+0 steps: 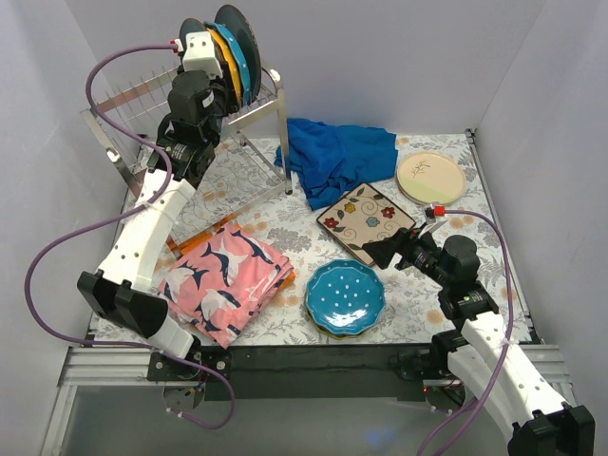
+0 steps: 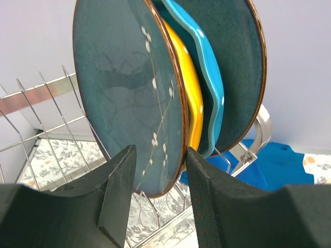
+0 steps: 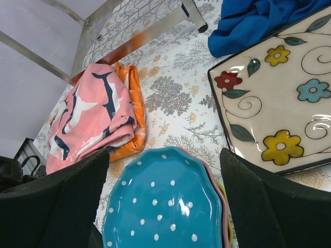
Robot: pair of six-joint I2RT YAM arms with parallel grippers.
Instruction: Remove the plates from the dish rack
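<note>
Plates stand on edge in the dish rack (image 1: 256,116) at the upper left. Seen from the left wrist, a dark round plate (image 2: 124,77) with a brown rim is nearest, followed by a yellow plate (image 2: 192,88), a blue wavy plate (image 2: 209,70) and another dark plate (image 2: 240,72). My left gripper is part open at the nearest plate's lower edge, that rim lying close to the right fingertip; firm contact cannot be told. Over the table my right gripper stands open and empty, above a blue dotted plate (image 3: 160,201) stacked on others.
A square flowered plate (image 1: 366,220) and a round cream plate (image 1: 430,178) lie on the table. Blue cloth (image 1: 337,157) is bunched beside the rack; a folded pink cloth (image 1: 228,280) lies in front of it. Walls close in both sides.
</note>
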